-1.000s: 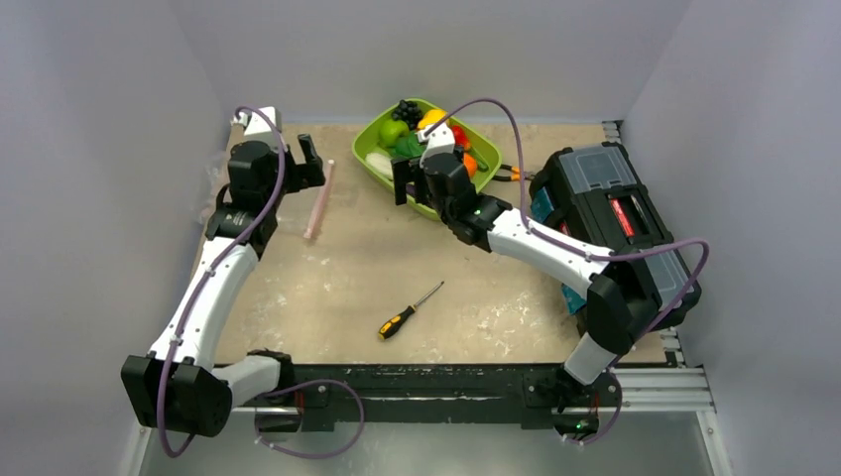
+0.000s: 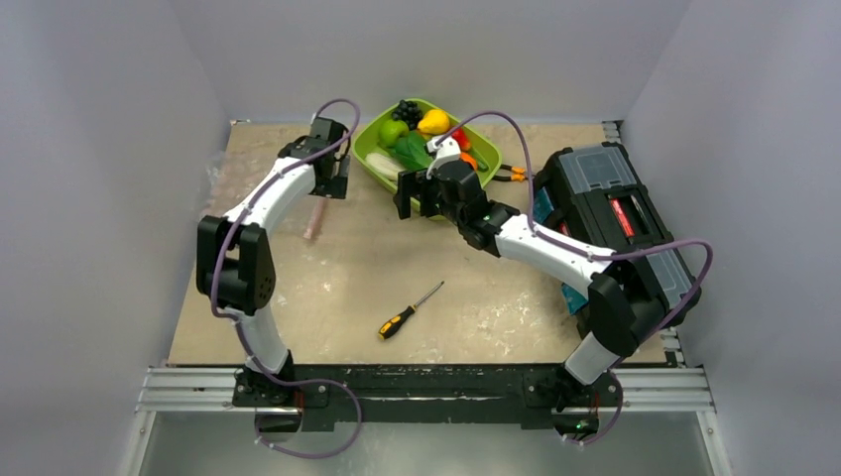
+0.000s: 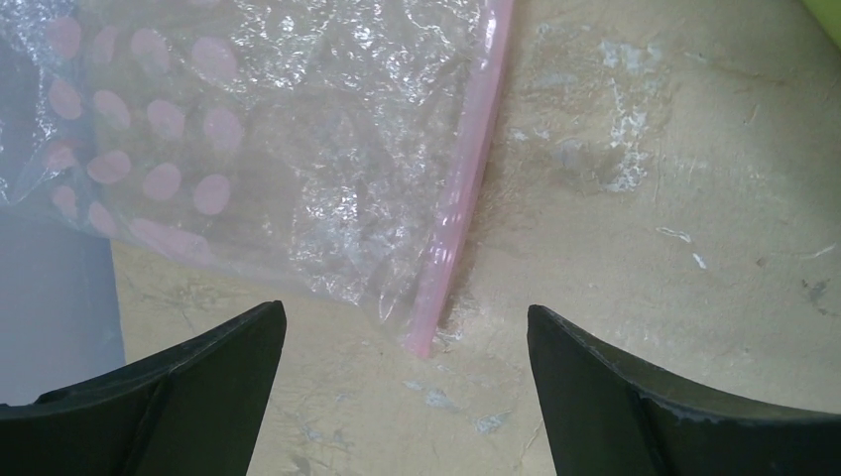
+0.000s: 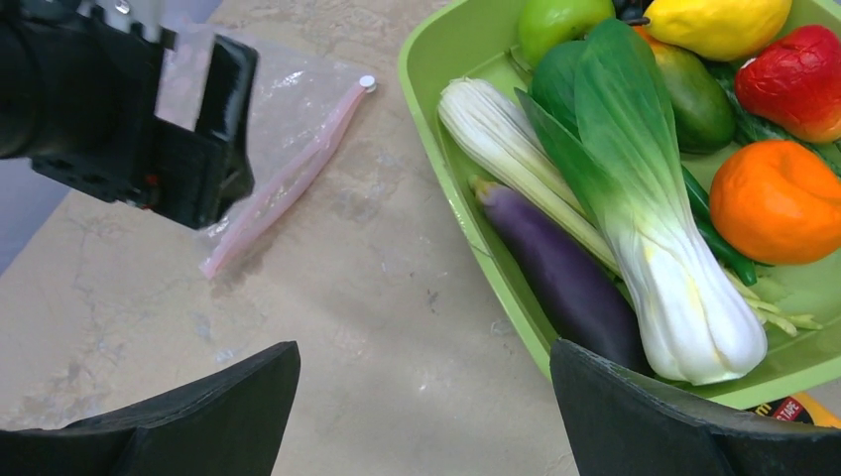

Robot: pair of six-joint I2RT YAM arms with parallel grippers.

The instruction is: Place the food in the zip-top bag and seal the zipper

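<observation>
The clear zip bag [image 3: 337,188] with pink dots lies flat on the table. Its pink zipper strip [image 3: 461,198] runs along the right side, and a white slider [image 4: 368,82] sits at the strip's far end. Above the bag's near corner hangs my left gripper, open and empty, the strip's near end between and beyond its fingers. My right gripper is open with nothing between its fingers, over the near left edge of the green basket [image 4: 451,188]. The basket holds bok choy [image 4: 645,208], an eggplant [image 4: 565,268], an orange pumpkin-like item [image 4: 779,201] and other produce.
A screwdriver [image 2: 399,321] lies on the near middle of the table. Orange-handled pliers [image 2: 513,174] are right of the basket. A large black toolbox [image 2: 620,208] fills the right side. Around the screwdriver the table is mostly clear.
My left arm's elbow has moved toward the back, over the table, and the gripper has swung down, now over the bag's strip. The right gripper has shifted only slightly. Bag and basket appear unmoved.
</observation>
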